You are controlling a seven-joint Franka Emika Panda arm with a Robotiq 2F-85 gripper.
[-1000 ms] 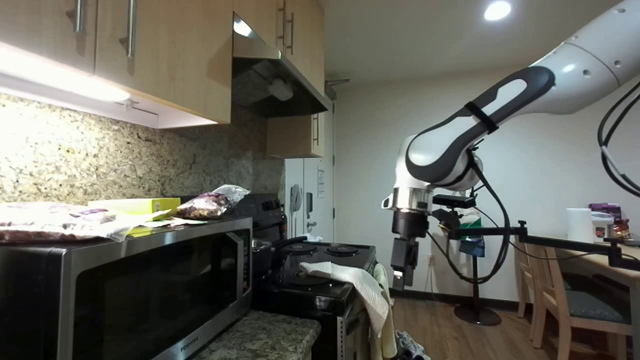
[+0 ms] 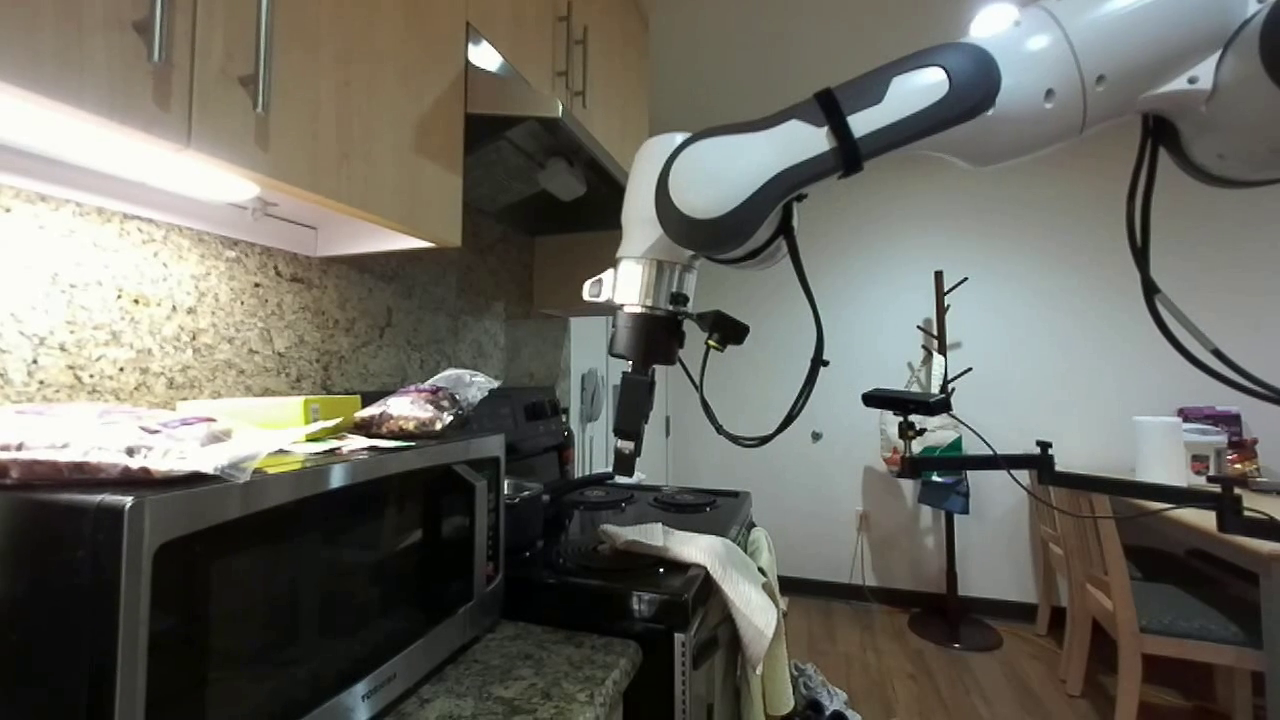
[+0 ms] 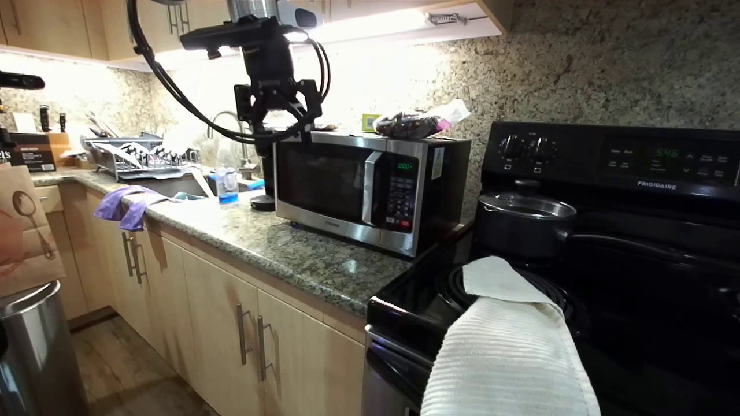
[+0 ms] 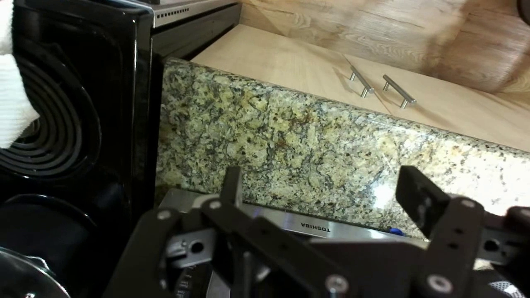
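Observation:
My gripper stands open, its two fingers wide apart and nothing between them. In the wrist view it hangs over the granite counter (image 4: 278,134) and the front edge of the microwave (image 4: 318,226). Exterior view 1 has the gripper (image 2: 627,462) pointing down, higher than the stove top. From the second exterior view, the gripper (image 3: 281,135) appears in front of the microwave (image 3: 319,180), whose door is closed. A bag of food (image 3: 413,125) and a yellow-green box (image 2: 288,414) lie on top of the microwave.
On the stove (image 2: 648,588) sit a lidded black pot (image 3: 524,222) and a white towel (image 3: 513,346) draped over the front. Upper cabinets (image 2: 324,108) and a range hood (image 2: 528,144) overhang. The counter strip before the microwave is mostly clear.
The arm has moved left and upward in exterior view 1, bringing the gripper from right of the stove to a place nearer the microwave. The objects there look unmoved.

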